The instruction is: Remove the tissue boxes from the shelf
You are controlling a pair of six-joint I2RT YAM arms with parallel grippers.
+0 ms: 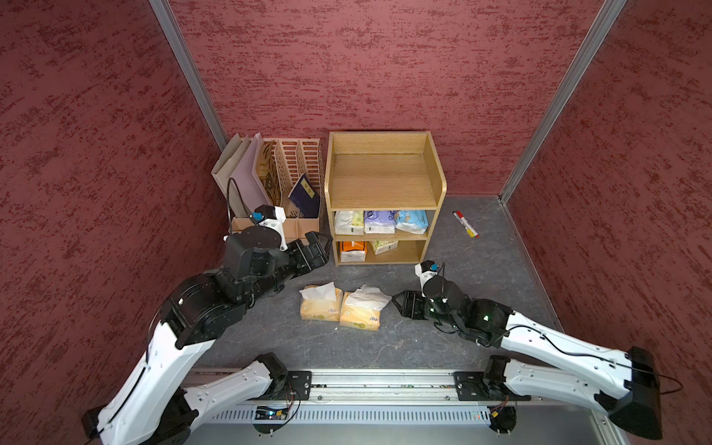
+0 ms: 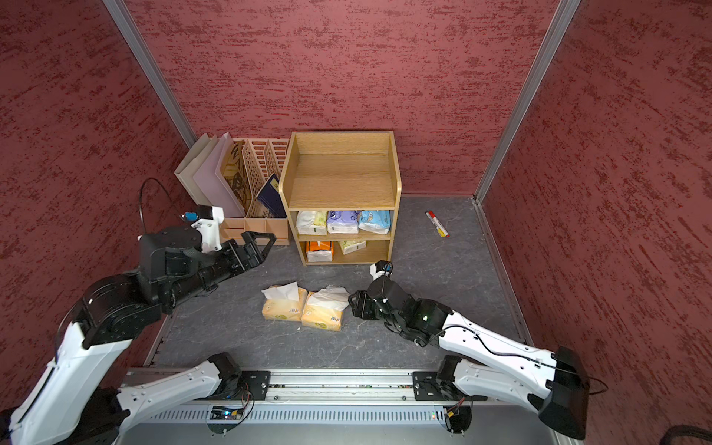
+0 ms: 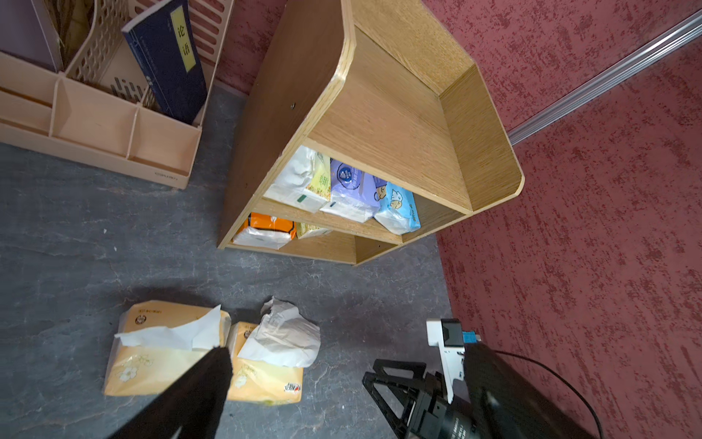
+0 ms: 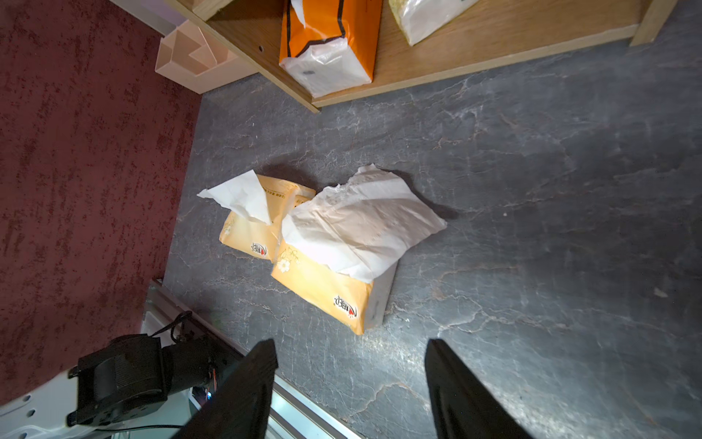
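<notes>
Two yellow tissue packs, lie side by side on the floor before the wooden shelf (image 1: 382,181). Its middle level holds white-yellow (image 1: 348,224), purple (image 1: 379,224) and blue (image 1: 411,222) packs; the bottom holds an orange pack (image 1: 353,252) and a pale green one (image 1: 383,244); the top is bare. My left gripper (image 1: 317,248) hangs open left of the shelf's front. My right gripper is open just right of the floor packs, nothing between its fingers.
A pink organizer (image 1: 274,230) with folders and books stands left of the shelf. A marker (image 1: 465,224) lies to its right. The floor right of the packs is clear.
</notes>
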